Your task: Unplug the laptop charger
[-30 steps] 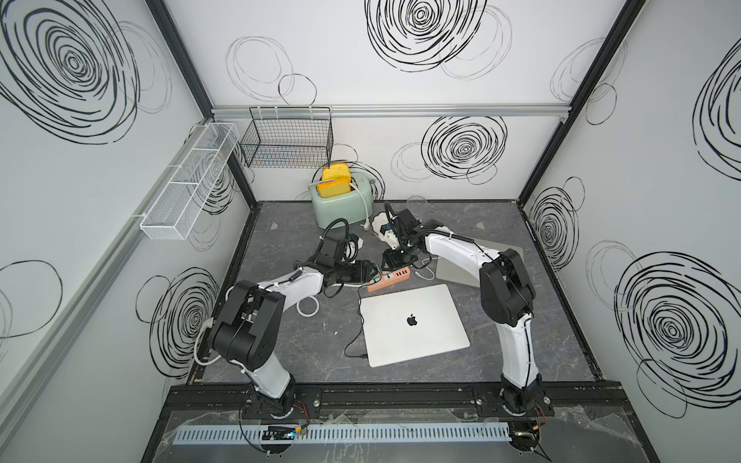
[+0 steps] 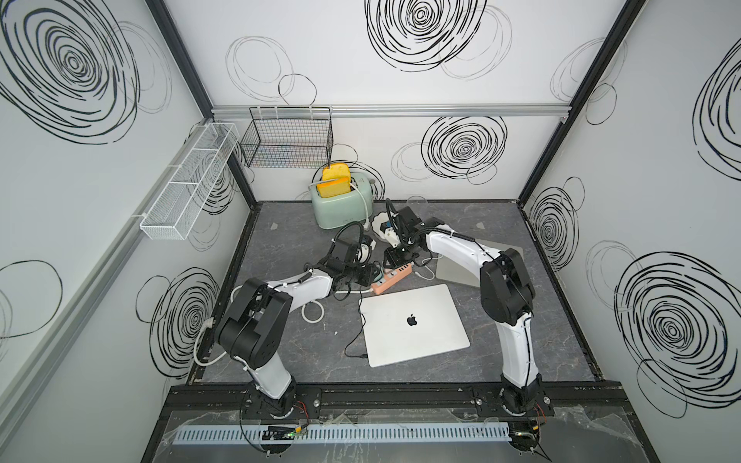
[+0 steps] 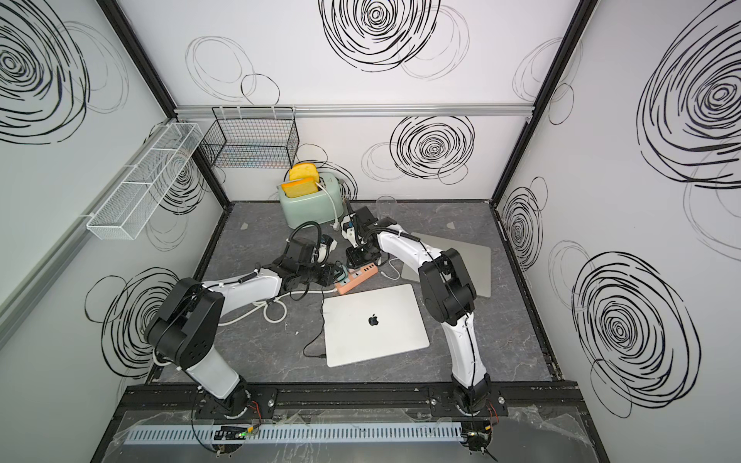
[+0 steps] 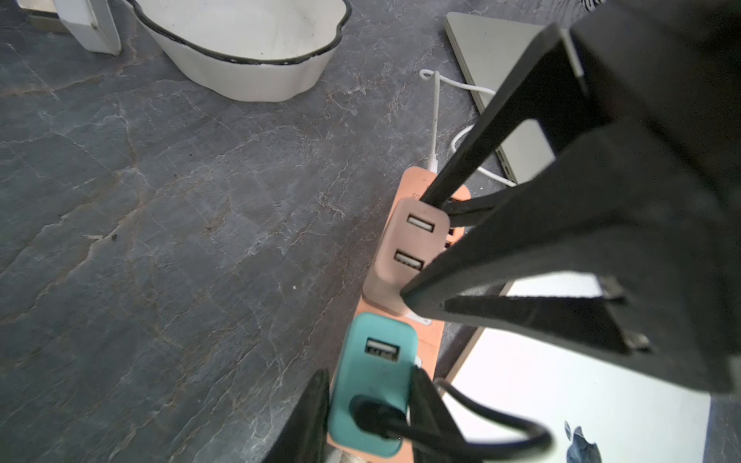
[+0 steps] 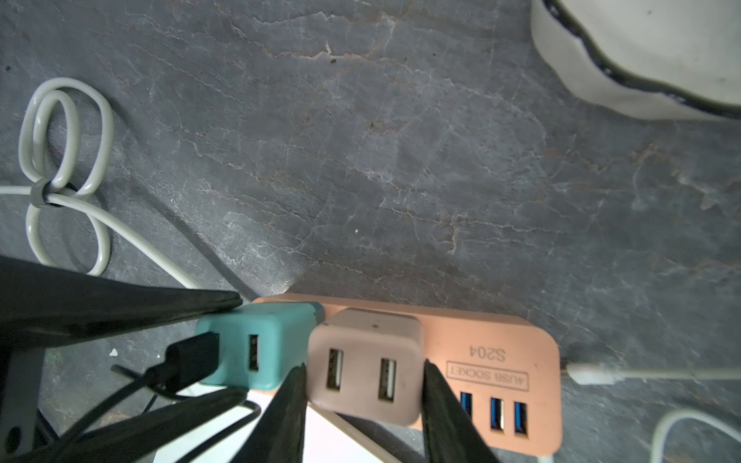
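A teal charger (image 4: 376,362) with a black cable plug in its face sits at one end of the orange power strip (image 5: 494,339). My left gripper is shut on its sides. Beside it on the strip sits a beige charger (image 5: 365,359) with two USB ports. My right gripper has a finger on each side of this beige block, very near its walls; whether they press on it is not clear. A dark cable runs to the closed white laptop (image 2: 417,324) in front of the strip.
A white dish with a dark rim (image 4: 254,46) stands behind the strip, and a green toaster (image 2: 342,204) farther back. A grey laptop (image 2: 463,266) lies at right, partly under my right arm. White cord coils (image 2: 312,311) lie at left.
The power strip has turned slightly, its teal-charger end shifting towards the front. My left gripper has moved a little right and forward with it. The right arm looks nearly still.
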